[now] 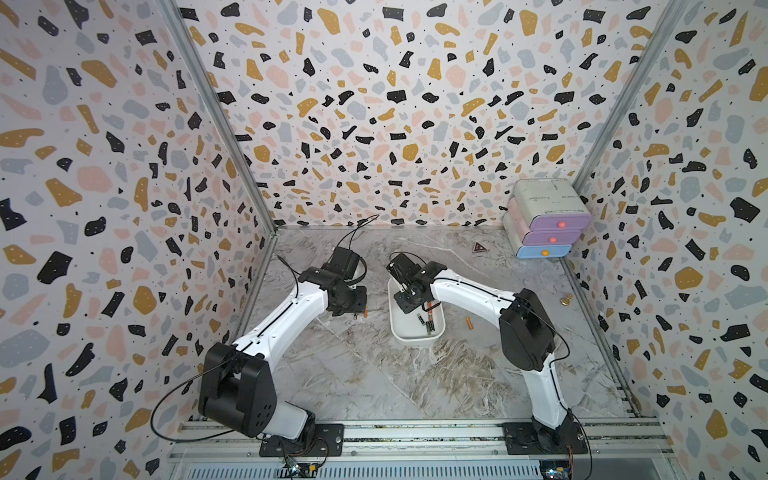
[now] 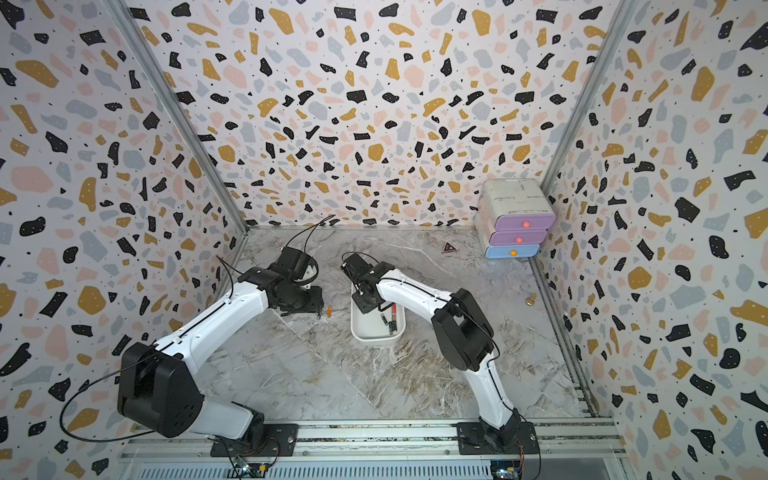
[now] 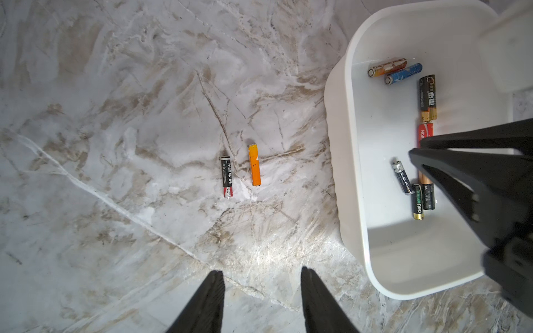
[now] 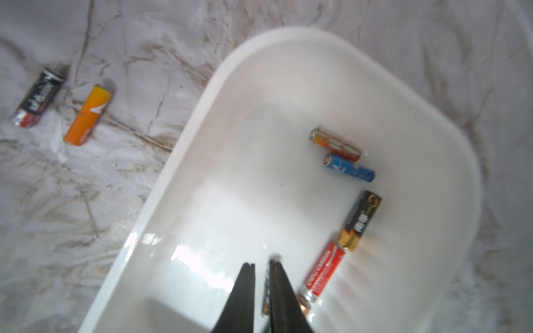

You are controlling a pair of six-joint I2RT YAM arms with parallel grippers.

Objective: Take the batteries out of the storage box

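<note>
A white storage box (image 3: 355, 244) holds several batteries, among them a blue one (image 4: 348, 166), a red one (image 4: 324, 269) and a black-and-gold one (image 3: 427, 97). On the table left of it lie an orange battery (image 3: 254, 164) and a black battery (image 3: 226, 176). My left gripper hangs above the table beside these two, open with nothing between its fingers. My right gripper is over the box, fingertips fairly close together above a small battery; whether it holds it is unclear.
A three-drawer unit (image 1: 544, 216) stands at the back right. A small triangle (image 1: 480, 248) and a brass object (image 1: 565, 300) lie on the right. Another orange battery (image 1: 469, 322) lies right of the box.
</note>
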